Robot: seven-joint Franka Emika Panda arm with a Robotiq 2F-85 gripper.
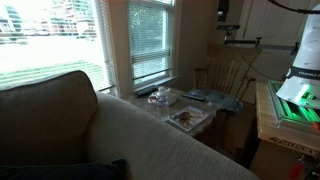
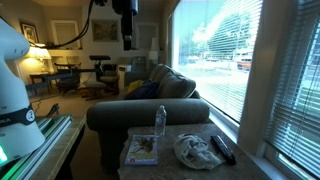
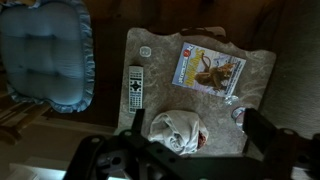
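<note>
In the wrist view my gripper is open, its two dark fingers wide apart with nothing between them. Below it lies a small table (image 3: 160,65) bearing a magazine or case with a colourful cover (image 3: 208,70), a light remote (image 3: 135,88), a crumpled white cloth (image 3: 178,130) and a clear bottle (image 3: 238,115). From the side, the bottle (image 2: 160,120) stands upright behind the magazine (image 2: 142,150); the cloth (image 2: 197,152) lies between it and the dark-looking remote (image 2: 222,150). The gripper (image 2: 127,42) hangs high above, touching none of them.
A sofa (image 2: 178,84) borders the table on one side, and window blinds (image 2: 240,60) on another. A blue cushioned chair (image 3: 45,55) stands by the remote's end. Open air separates the gripper from the tabletop.
</note>
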